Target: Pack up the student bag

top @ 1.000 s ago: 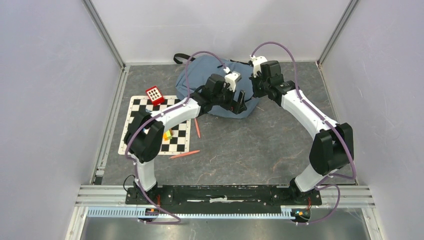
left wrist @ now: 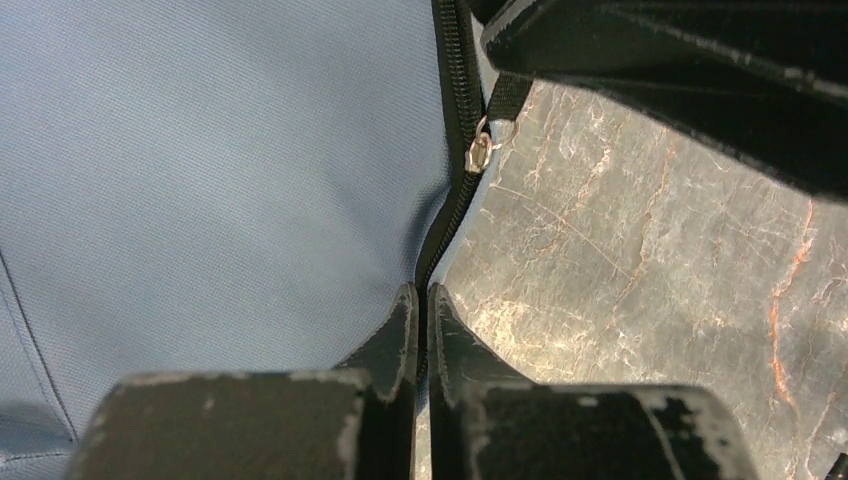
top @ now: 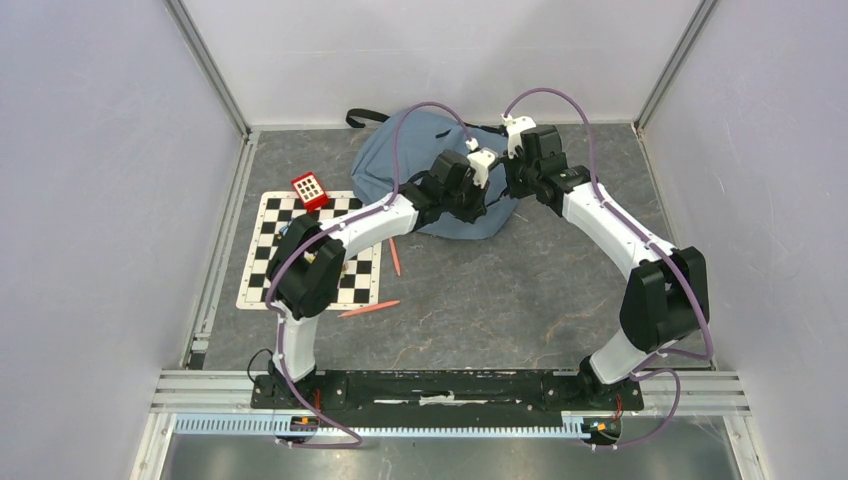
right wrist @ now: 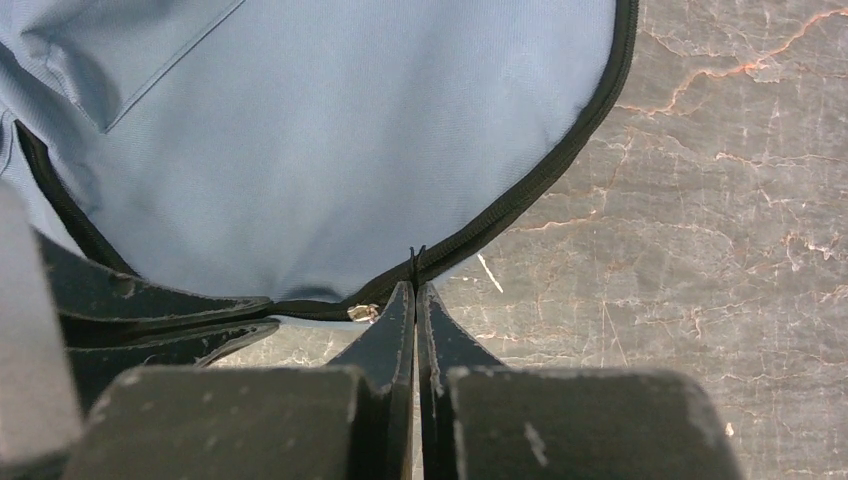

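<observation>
The blue-grey bag lies at the back middle of the floor. In the left wrist view its black zipper runs down between the fingertips of my left gripper, shut on that edge of the bag. A metal zipper slider sits just beyond, its black pull strap reaching up toward the right gripper's dark finger. In the right wrist view my right gripper is shut beside the slider, with thin black ends of the pull showing at its tips. The bag's inside is hidden.
A red calculator-like box stands on the back edge of the checkered board at left, just behind my left arm. Two orange-red sticks lie near the board. Bare floor is free in front of the bag.
My left gripper has moved a little to the right along the bag's front edge and its fingers have closed. The right arm has stayed almost still.
</observation>
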